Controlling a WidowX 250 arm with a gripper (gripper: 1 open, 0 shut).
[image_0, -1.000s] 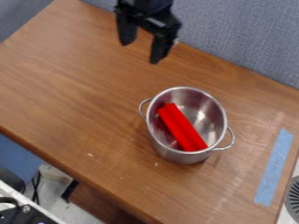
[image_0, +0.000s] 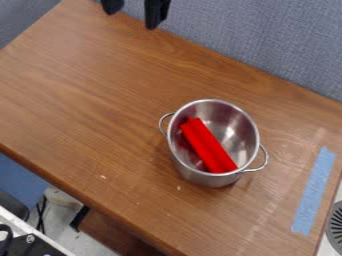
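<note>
A steel pot (image_0: 235, 125) with two handles sits on the wooden table (image_0: 100, 110), right of the middle. A red cylindrical object (image_0: 207, 145) lies inside it, slanting along the pot. My black gripper (image_0: 134, 12) is at the top edge of the view, mostly cut off, high and to the left of the pot. Its two fingers stand apart, with nothing visible between them.
A strip of blue tape (image_0: 314, 190) is on the table at the right. A grey padded wall (image_0: 254, 45) runs along the back. The left and middle of the table are clear. Cables show at the lower left.
My gripper has moved up and to the left, away from the pot and mostly out of view. The pot and red object have not moved.
</note>
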